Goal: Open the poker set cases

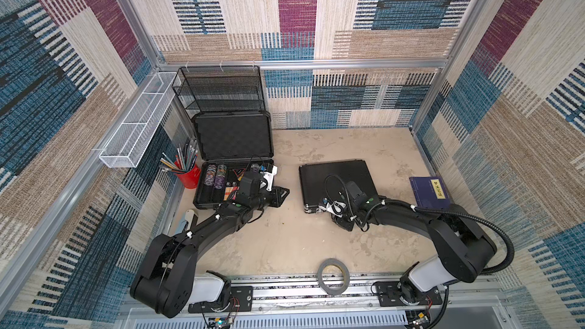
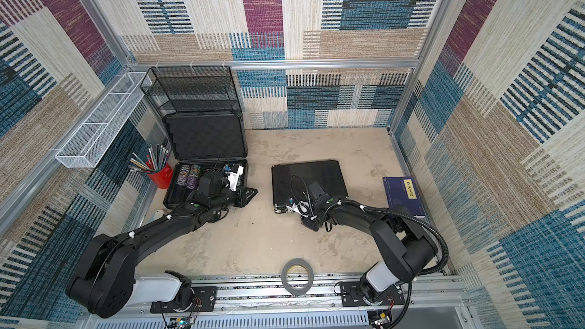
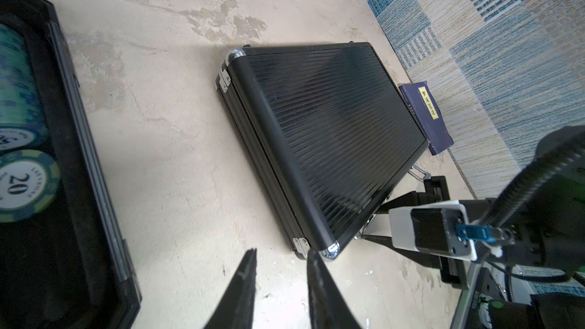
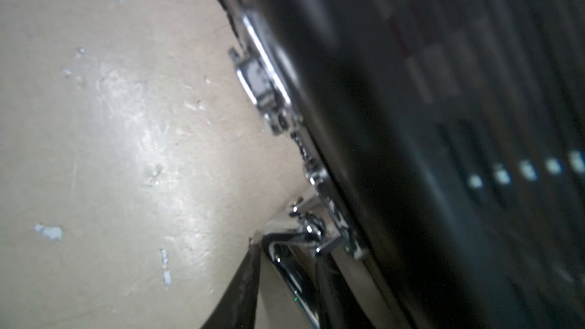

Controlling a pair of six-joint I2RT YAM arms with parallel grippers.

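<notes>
An open poker case (image 1: 231, 134) stands at the left, chips in its tray. The closed black case (image 3: 317, 122) lies flat in the middle. My left gripper hangs over bare table between the cases, fingers apart and empty. My right gripper is at the closed case's front edge, its fingers apart beside the chrome handle mount and handle. A chrome latch (image 4: 259, 79) shows further along that edge. Whether the fingers touch the handle is unclear.
A red pen cup (image 1: 187, 175) and wire baskets (image 1: 219, 85) stand at left and back. A blue book (image 1: 426, 192) lies right. A tape roll (image 1: 333, 289) is at the front edge. The back right table is clear.
</notes>
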